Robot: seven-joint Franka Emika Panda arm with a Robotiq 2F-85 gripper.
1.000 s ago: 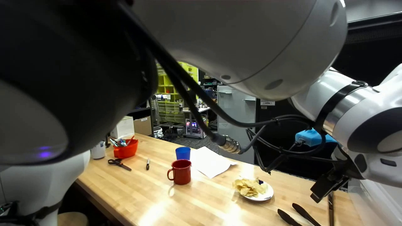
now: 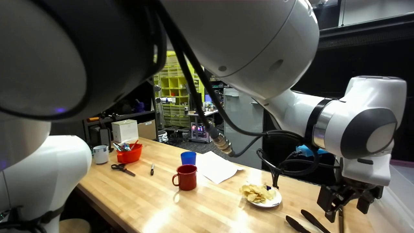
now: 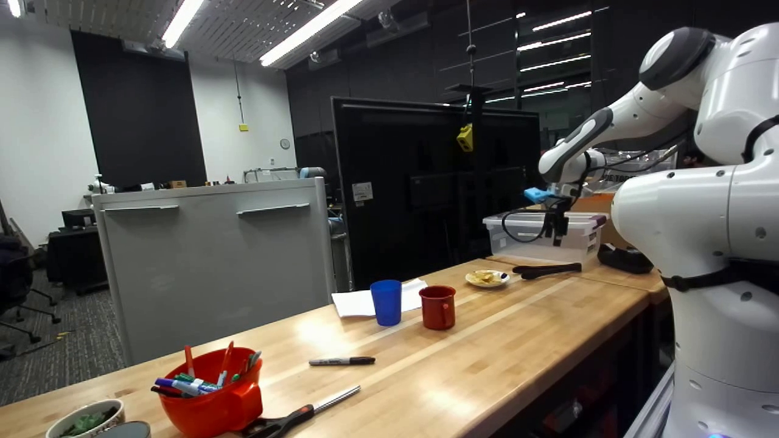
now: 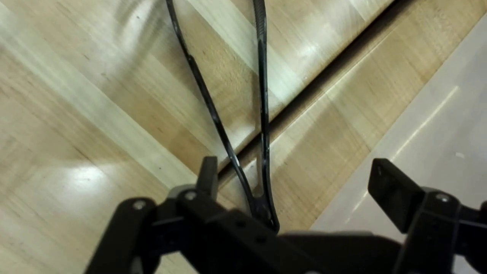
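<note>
Black tongs point(image 4: 263, 91) lie on the wooden table with their two arms spread, and in the wrist view their joined end runs under the gripper's body. My gripper is open above that end, the tongs' hinge falling between its fingers in the picture but nearer the left one. Nothing is held. Exterior view 1 has the gripper point(image 2: 346, 209) at the far right, pointing down over the tongs point(image 2: 315, 220), partly cut off by the lower edge. From the second exterior view, the gripper point(image 3: 558, 227) hangs above the tongs point(image 3: 548, 271).
A plate of chips point(image 2: 260, 194) sits close to the tongs. Beyond it stand a red mug point(image 2: 187, 178) and a blue cup point(image 2: 188, 157) by white paper point(image 2: 217, 167). A clear plastic bin point(image 3: 504, 235) borders the tongs' end of the table. A gap point(image 4: 333, 68) separates two tabletops.
The forearm and wrist have shifted left in exterior view 1. My hand now hangs more upright, with both fingers visible. The tongs and other table items have stayed put.
</note>
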